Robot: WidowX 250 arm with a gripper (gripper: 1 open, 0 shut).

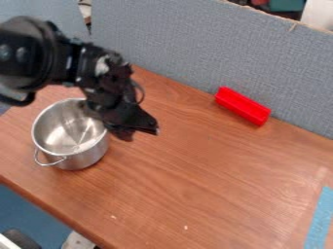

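Note:
My black gripper (128,126) is at the left, over the right rim of a steel pot (72,146) that has wire handles. The gripper looks shut, with nothing visible between its fingers, though its tips are dark and hard to make out. A red block (243,105) lies at the back right of the wooden table (208,185), apart from the gripper.
A grey padded wall (221,58) runs along the back. A light blue strip (318,216) lies at the right edge. The middle and front right of the table are bare.

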